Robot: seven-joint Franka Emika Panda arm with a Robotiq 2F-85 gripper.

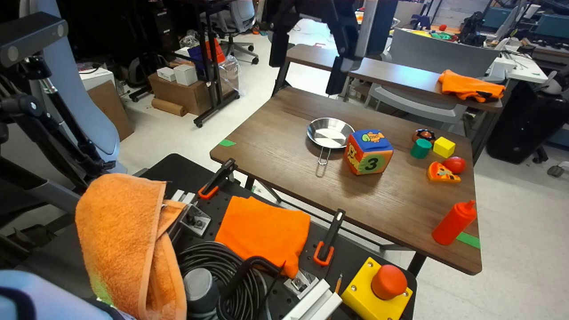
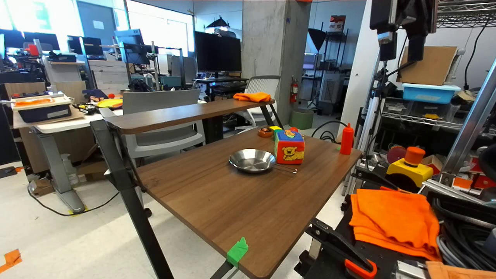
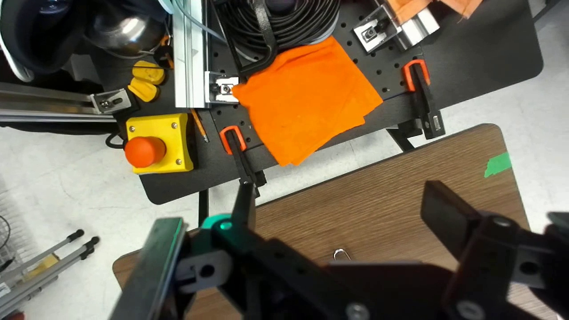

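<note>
High above the table, my gripper (image 1: 306, 74) hangs open, its two black fingers wide apart and nothing between them. In the wrist view the same gripper is spread over the wooden table (image 3: 373, 197). A small steel pan (image 1: 330, 133) rests near the table's middle, its wire handle toward the black cart. Close beside it stands a soft picture cube (image 1: 369, 152) with a blue top and a number 3. In the wrist view only the tip of the pan's handle (image 3: 342, 254) shows; the rest is hidden behind my gripper.
A red squeeze bottle (image 1: 454, 223) stands at the table's near right corner. Along the right side lie a green cylinder (image 1: 421, 149), a yellow block (image 1: 443, 147), a red ball (image 1: 454, 165) and a toy pizza slice (image 1: 443, 173). A raised shelf (image 1: 384, 72) borders the far edge.
</note>
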